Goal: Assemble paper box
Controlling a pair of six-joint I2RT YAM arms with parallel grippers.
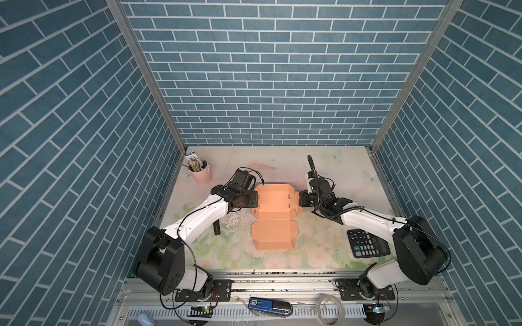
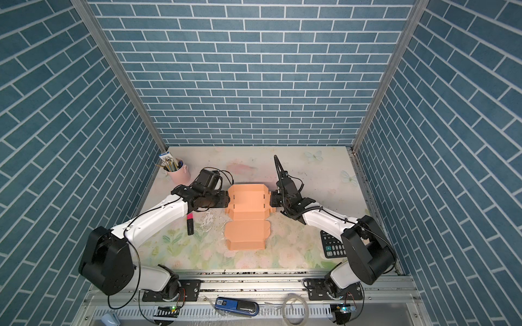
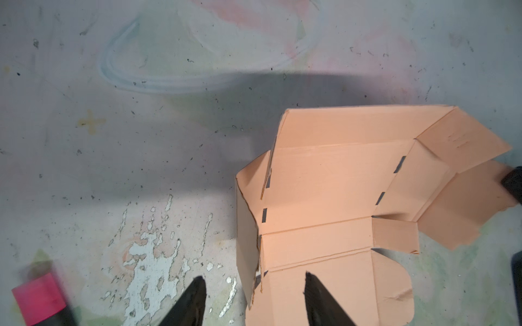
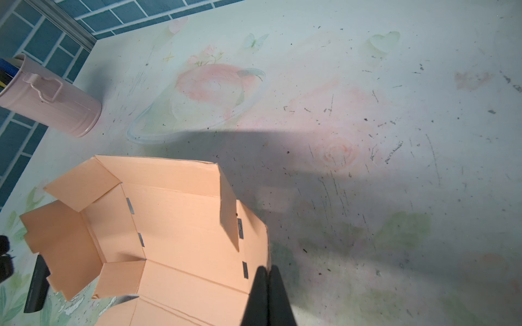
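A peach paper box (image 1: 274, 202) lies mid-table, part folded: its back panel and side walls are raised, while the lid panel (image 1: 274, 231) lies toward the front edge. My left gripper is open at the box's left side; the left wall (image 3: 247, 239) runs into the gap between its fingertips in the left wrist view. At the opposite side, my right gripper is shut, its tips overlapping the lower end of the right wall (image 4: 252, 233). No cardboard shows between them, and whether they touch the wall I cannot tell. Corner flaps (image 3: 462, 141) stick out from the back panel.
A pink cup of pens (image 1: 201, 174) stands at the back left. A dark marker with a pink part (image 2: 190, 223) lies left of the box, and a calculator (image 1: 367, 243) near the right arm. Behind the box the table is clear.
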